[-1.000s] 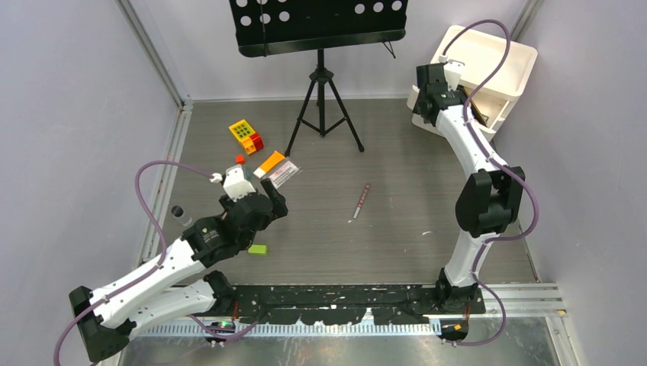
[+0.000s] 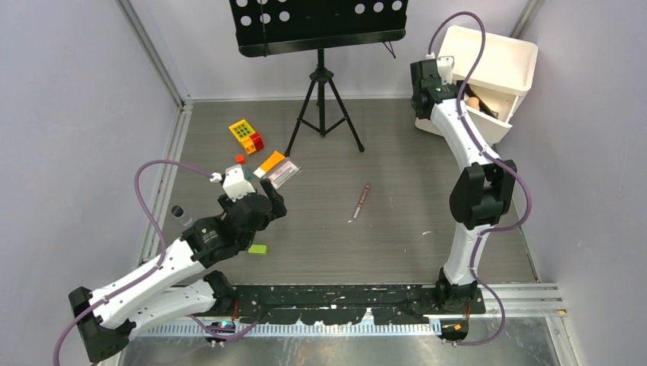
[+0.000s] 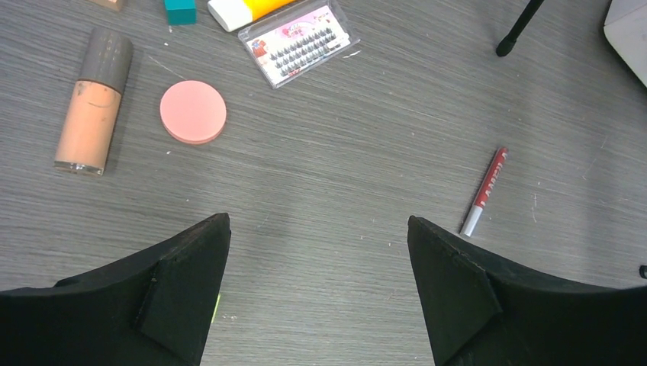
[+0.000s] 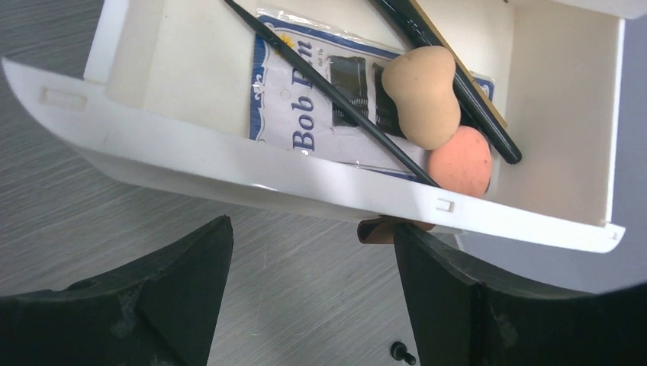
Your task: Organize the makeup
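My right gripper stands open at the front wall of the white drawer [image 4: 168, 145], which holds a bobby pin packet [image 4: 297, 114], brushes [image 4: 320, 84], a tan sponge [image 4: 420, 99] and a pink sponge [image 4: 459, 164]. My left gripper is open above the floor. In the left wrist view lie a foundation bottle [image 3: 91, 126], a pink round item [image 3: 193, 111], a lash box [image 3: 297, 42], a yellow-white tube [image 3: 252, 9] and a red-white pen [image 3: 484, 191].
A black stand [image 2: 321, 80] stands at the back middle. Colored blocks [image 2: 246, 137] lie back left, a green block [image 2: 258, 249] near the front. The middle floor is mostly clear. Walls border both sides.
The right arm's wrist has shifted slightly left at the drawer, which shows a little more of its inside. The left arm has wavered slightly and is back near its earlier place.
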